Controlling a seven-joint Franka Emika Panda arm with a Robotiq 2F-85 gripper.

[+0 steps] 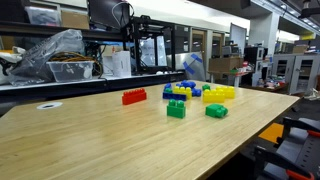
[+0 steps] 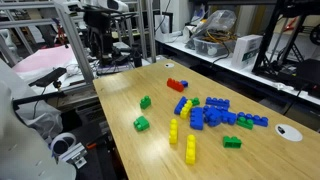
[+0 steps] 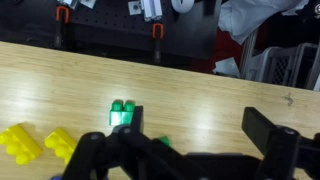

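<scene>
My gripper stands open in the wrist view, its dark fingers wide apart with nothing between them. It hangs above the table. Under it in the wrist view, a green block (image 3: 121,115) lies close to the left finger, and another bit of green is mostly hidden by the gripper. In exterior view 2, two green blocks (image 2: 141,123) lie apart on the left side. Three yellow blocks (image 2: 190,150) and a red block (image 2: 176,85) are also on the table, with several blue blocks (image 2: 197,118) clustered near its middle.
The wooden table (image 1: 70,130) is broadly clear on its left side in exterior view 1. A white disc (image 1: 49,105) lies flat there. Behind the table stand shelves with a bag-filled clear bin (image 1: 70,70). Table edges show in the wrist view.
</scene>
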